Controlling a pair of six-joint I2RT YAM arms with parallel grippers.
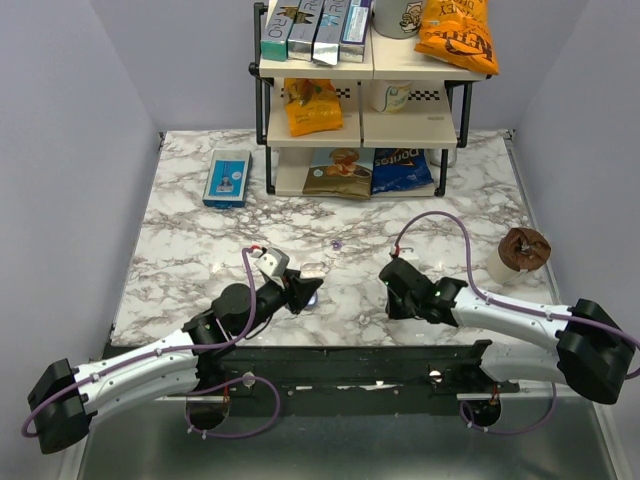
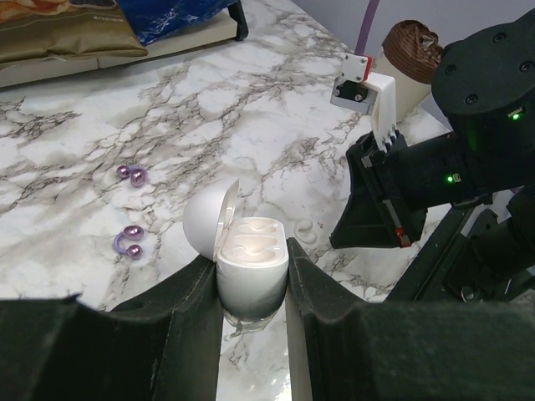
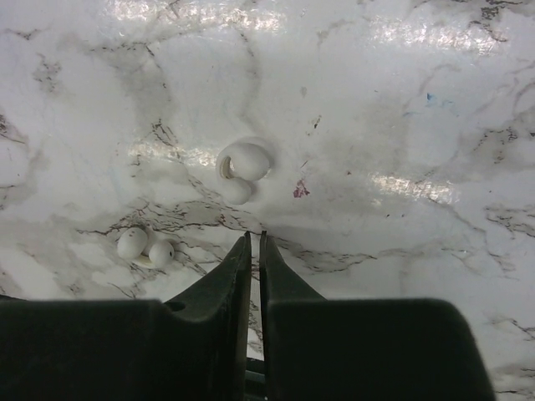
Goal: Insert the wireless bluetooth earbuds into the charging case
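Note:
The white charging case (image 2: 251, 251) stands with its lid raised, my left gripper (image 1: 314, 290) shut on its lower body; its empty-looking wells show in the left wrist view. In the right wrist view, one white earbud (image 3: 249, 161) lies on the marble just beyond the fingertips, and another white earbud (image 3: 145, 248) rests to their left. My right gripper points down over the table, a narrow gap between its fingers and nothing in it. The left wrist view shows a white earbud (image 2: 306, 231) on the table beside the right gripper's black tip.
Two purple clip pieces, a farther purple clip (image 2: 132, 174) and a nearer purple clip (image 2: 129, 242), lie left of the case. A blue box (image 1: 228, 178) sits at the back left, the shelf (image 1: 410, 130) behind, and a brown-topped cup (image 1: 518, 255) on the right.

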